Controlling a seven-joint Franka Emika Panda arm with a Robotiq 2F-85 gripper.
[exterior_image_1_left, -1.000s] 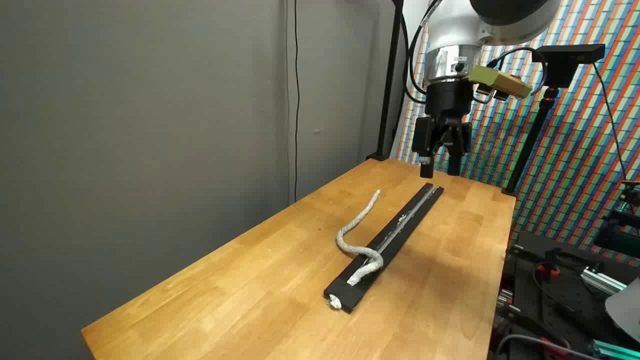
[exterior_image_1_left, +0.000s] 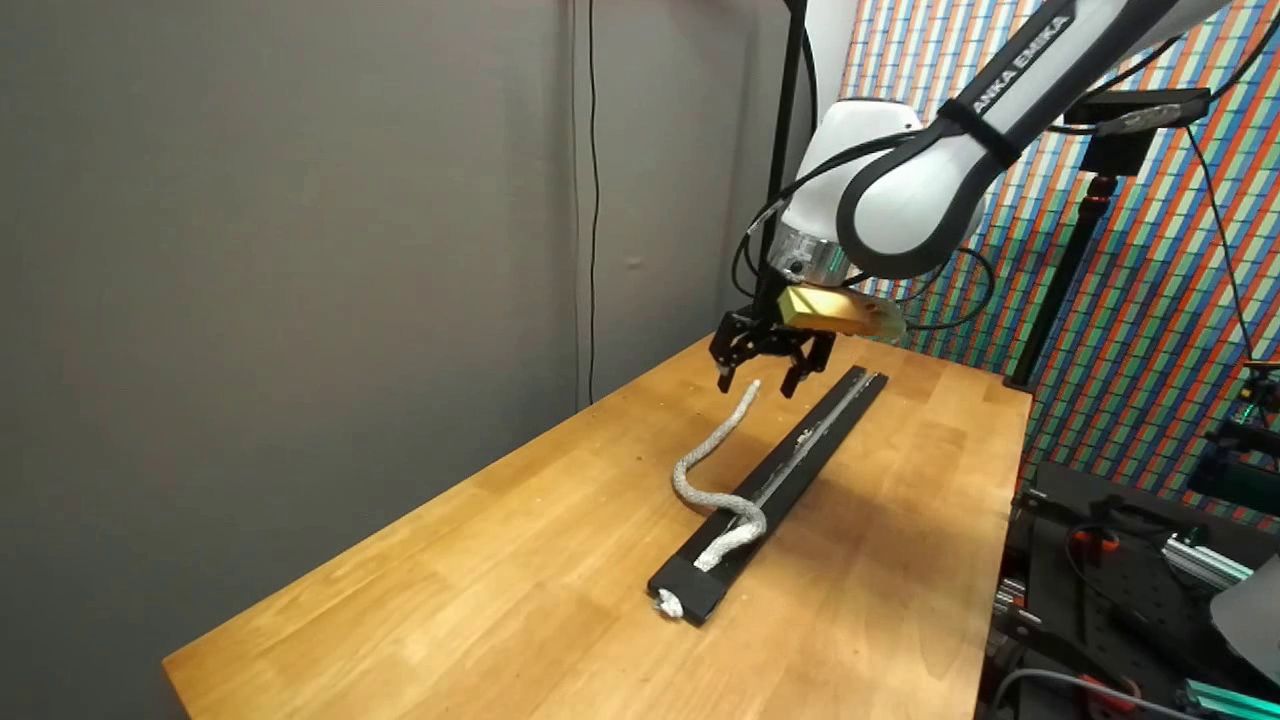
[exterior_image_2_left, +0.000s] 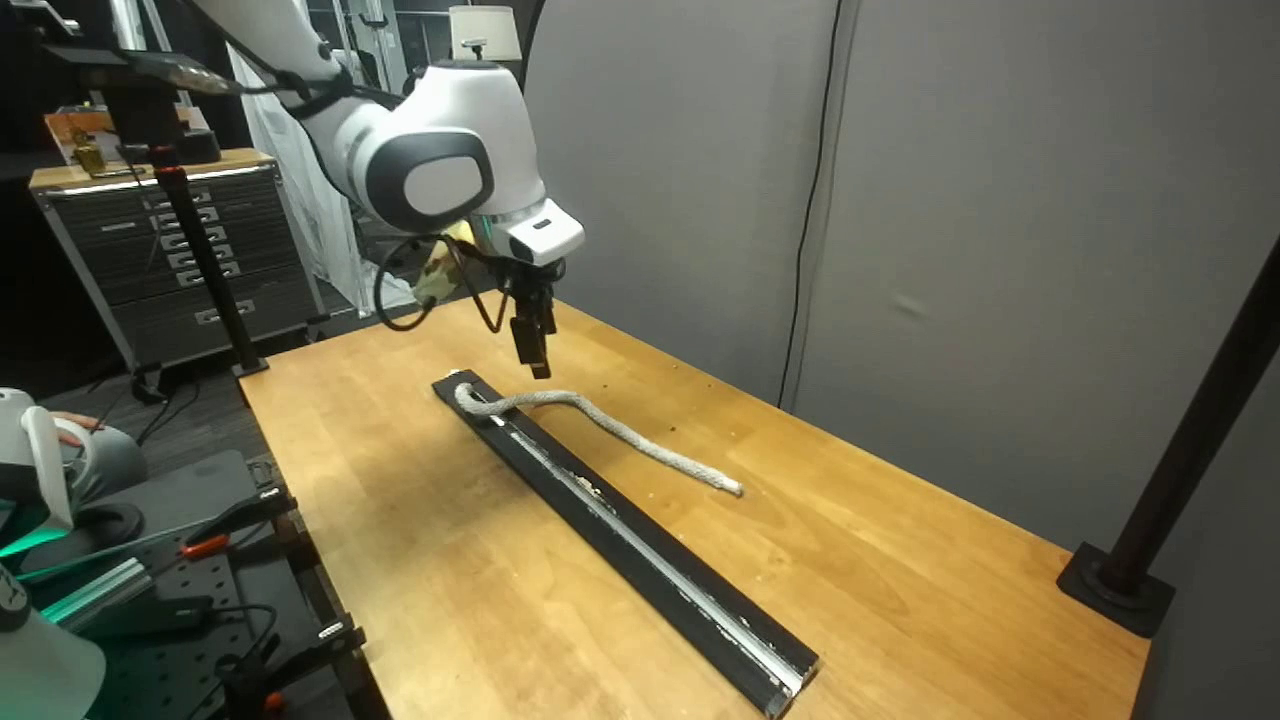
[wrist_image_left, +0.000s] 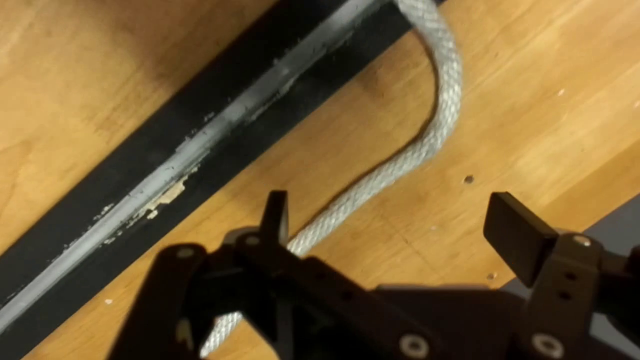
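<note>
A grey braided rope (exterior_image_1_left: 693, 486) comes out of the near end of a long black channel (exterior_image_1_left: 786, 470) with a pale groove. From there it curls off the side and lies in an S-bend on the table, its loose end (exterior_image_2_left: 729, 486) bare. My gripper (exterior_image_1_left: 758, 382) hangs open above that loose end, apart from it. In the wrist view the rope (wrist_image_left: 384, 177) runs beneath the left finger (wrist_image_left: 274, 217), which hides a stretch of it; the right finger (wrist_image_left: 517, 237) is over bare wood. Nothing sits between the fingers.
The wooden table (exterior_image_1_left: 480, 576) is otherwise clear. A grey wall (exterior_image_1_left: 360, 240) borders its far left side. Black camera poles (exterior_image_1_left: 1062, 276) stand near the table's edges, and a cart with tools (exterior_image_2_left: 180, 600) is beside it.
In exterior view 1 my gripper has moved left and lower, from above the channel's far end to over the rope's loose end, and has tilted. Rope and channel have not moved.
</note>
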